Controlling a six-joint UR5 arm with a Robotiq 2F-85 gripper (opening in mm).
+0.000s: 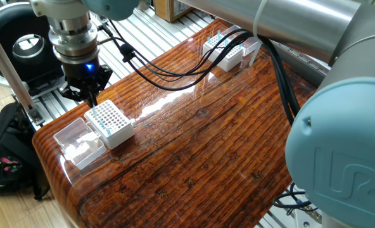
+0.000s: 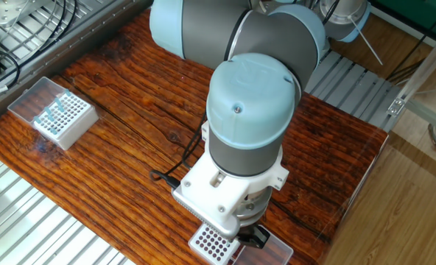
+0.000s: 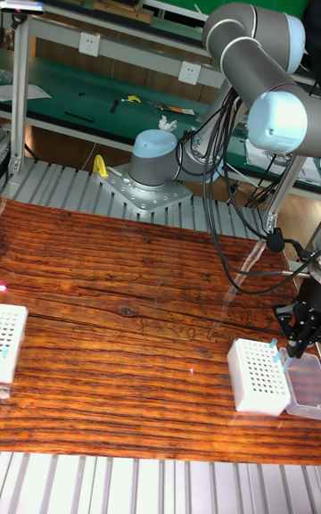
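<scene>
A white tip rack with rows of holes stands at the left end of the wooden table, its clear lid folded open beside it. A few light-blue tips show along the rack's edge on the lid side. My black gripper points down over that edge, its fingertips close together just above or at a blue tip. Whether they grasp it is too small to tell. In exterior view 2 the arm hides most of the gripper and part of the rack.
A second white rack with an open clear lid and several blue tips stands at the table's other end. Bare table lies between the racks. Black cables hang in loops from the arm.
</scene>
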